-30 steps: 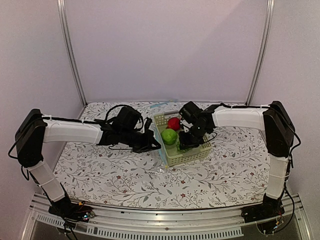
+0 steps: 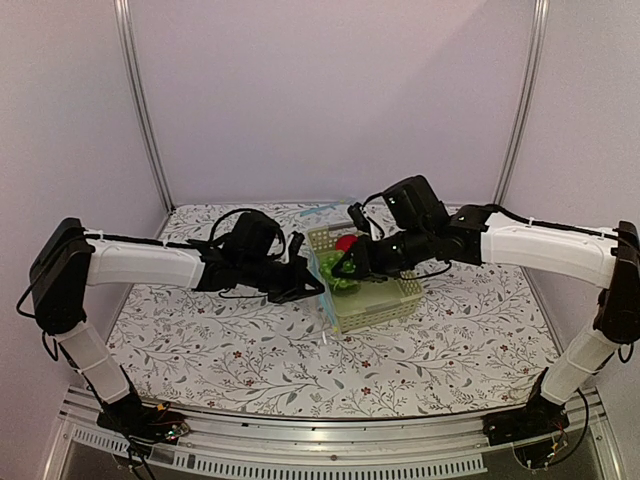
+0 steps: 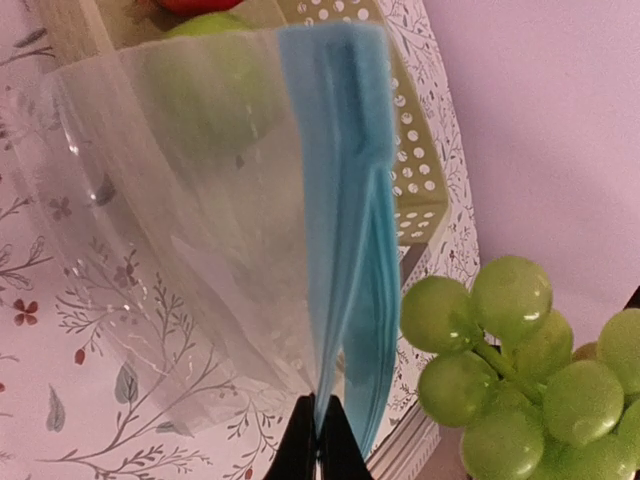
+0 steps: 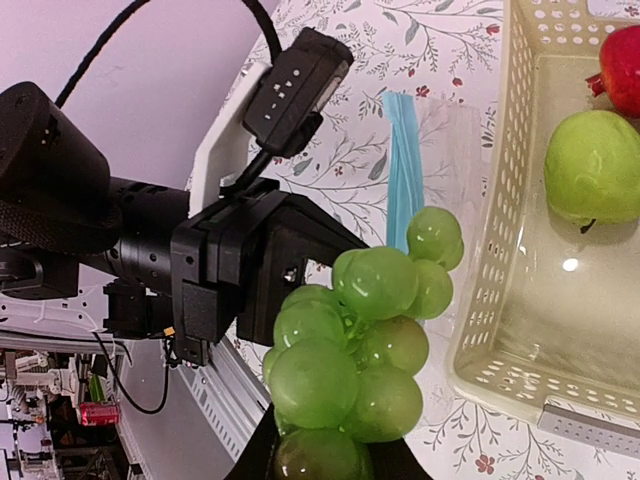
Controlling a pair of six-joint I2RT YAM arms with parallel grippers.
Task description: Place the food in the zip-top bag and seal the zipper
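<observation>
The zip top bag (image 3: 170, 250), clear with a blue top (image 3: 340, 150), lies left of the basket (image 4: 500, 250); my left gripper is shut at its blue edge. My right gripper is shut on a bunch of green grapes (image 4: 385, 290), held up above the basket's left side, near the bag and left gripper. The grapes also show at the right of the left wrist view (image 3: 520, 370). In the basket sit a green apple (image 4: 590, 165) and a red pomegranate (image 4: 620, 65).
The patterned mat (image 2: 200, 350) is clear in front and around the basket. Pale walls stand at the back and sides, with a metal rail (image 2: 330, 430) along the front edge.
My right gripper has lifted the grapes from the basket and moved left and up toward the bag. The left arm has stayed in place.
</observation>
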